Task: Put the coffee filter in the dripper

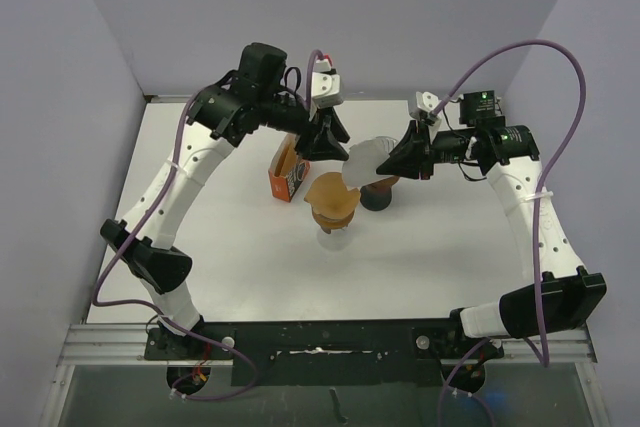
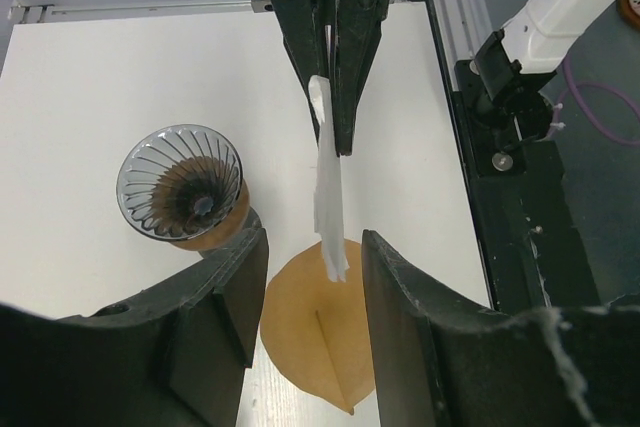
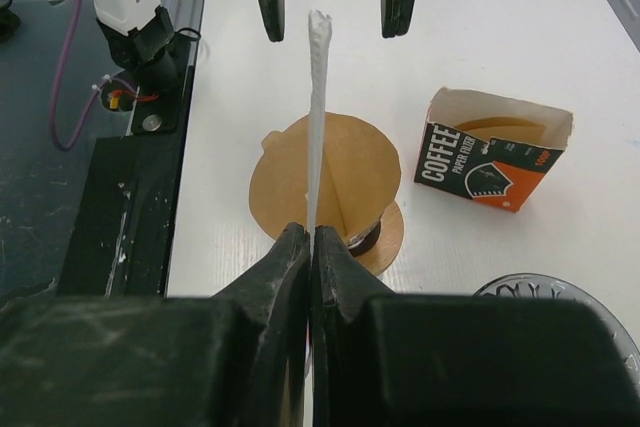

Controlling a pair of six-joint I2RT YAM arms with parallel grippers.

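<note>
A thin white paper filter is pinched at one edge by my right gripper, which is shut on it. In the left wrist view the filter appears edge-on, hanging between the spread fingers of my left gripper. That gripper is open, and no contact with the paper is visible. The clear ribbed dripper sits on a brown collar. Looking down into it, I see no paper inside. From above, the dripper is partly covered by the right gripper and filter.
Brown round filters rest on a stand with a clear base, below the white filter. An orange and black coffee filter box stands open behind. Bare white table lies toward the front.
</note>
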